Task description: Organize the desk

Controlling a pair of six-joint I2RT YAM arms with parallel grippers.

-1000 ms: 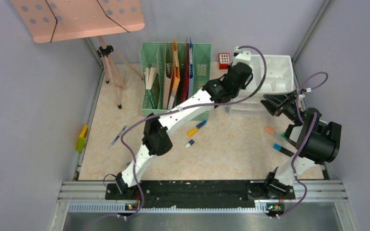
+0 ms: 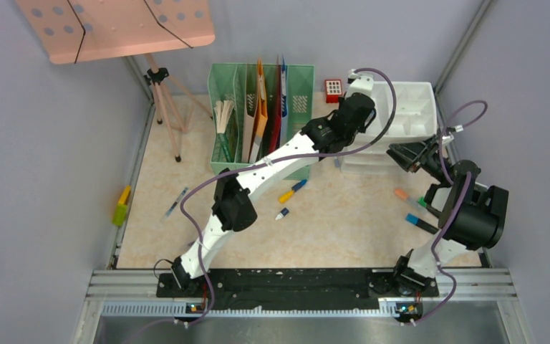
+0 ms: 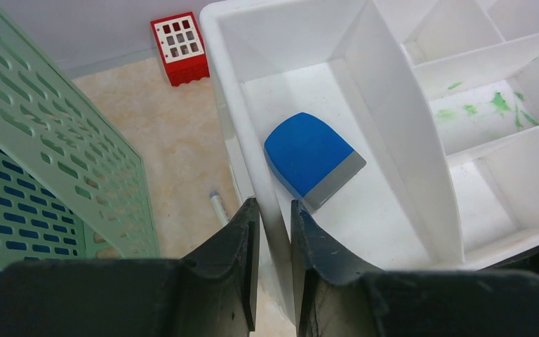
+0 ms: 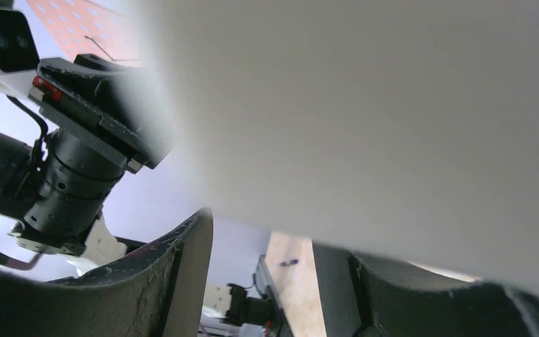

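Note:
A white compartment box [image 2: 417,105] stands at the back right of the desk, and a blue eraser [image 3: 311,151] with a grey end lies in its left compartment. The left gripper is shut on the box's left wall, one finger on either side of it. My right gripper [image 2: 399,156] is at the box's front right edge. In the right wrist view the right gripper has its fingers apart, with a blurred white surface of the box [image 4: 365,126] filling the space above them; whether it touches them I cannot tell.
A green file holder [image 2: 301,79] with folders stands left of the box. Beside the box sits a red block [image 2: 334,89]. Loose on the desk are a yellow-blue marker [image 2: 292,190], a small white-blue one [image 2: 281,213], a pen [image 2: 176,201] and an orange marker [image 2: 409,198]. The front middle is clear.
The right arm has shifted very slightly. The left arm and the box look unmoved.

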